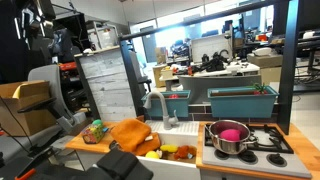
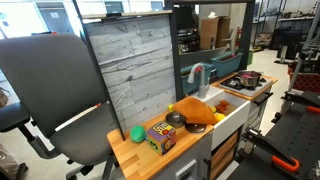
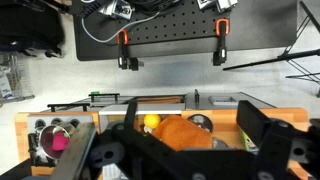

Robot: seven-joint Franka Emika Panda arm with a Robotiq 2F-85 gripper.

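Observation:
In the wrist view my gripper stands open, its two dark fingers wide apart with nothing between them. It hangs high above the floor in front of a toy kitchen counter. An orange cloth (image 1: 130, 132) lies crumpled on the counter, left of the sink. A metal pot (image 1: 229, 145) with a pink object (image 1: 231, 135) inside sits on the stove at the right. Yellow and red items (image 1: 180, 153) lie in the sink. A small patterned box (image 2: 160, 137) and a green round object (image 2: 138, 133) stand at the counter's other end.
A grey faucet (image 1: 160, 108) rises behind the sink. Teal bins (image 1: 242, 105) hang at the back. A black table with orange clamps (image 3: 221, 30) faces the counter, with bare floor (image 3: 170, 80) between. An office chair (image 2: 68, 95) stands beside the counter.

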